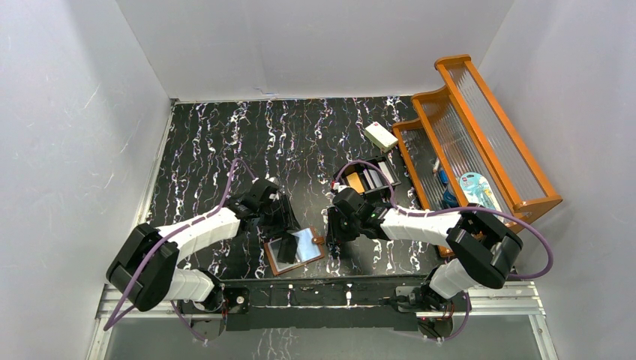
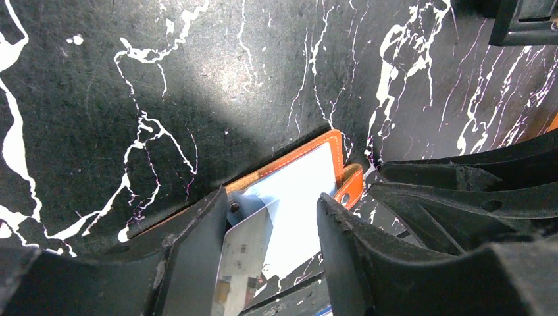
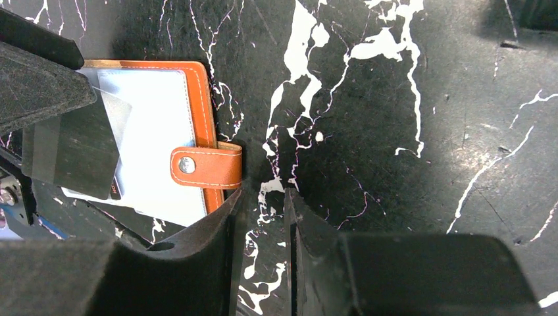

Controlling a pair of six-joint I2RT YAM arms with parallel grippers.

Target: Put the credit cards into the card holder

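The card holder (image 1: pixel 298 253) lies opened near the table's front edge, turned at an angle. It has an orange-brown edge, pale inside pages and a snap strap (image 3: pixel 207 166). A dark, see-through leaf or card (image 3: pixel 82 148) stands tilted over its pages; I cannot tell which it is. My left gripper is over the holder, its fingers apart, with the dark leaf (image 2: pixel 243 253) close against the left finger. Right of the strap, my right gripper stands open with a narrow, empty gap between its fingers.
A black box with several card-like items (image 1: pixel 370 178) sits behind the right arm. Beyond it lies a small pale box (image 1: pixel 381 136), and a wooden rack (image 1: pixel 480 142) stands at the right. The back left of the table is clear.
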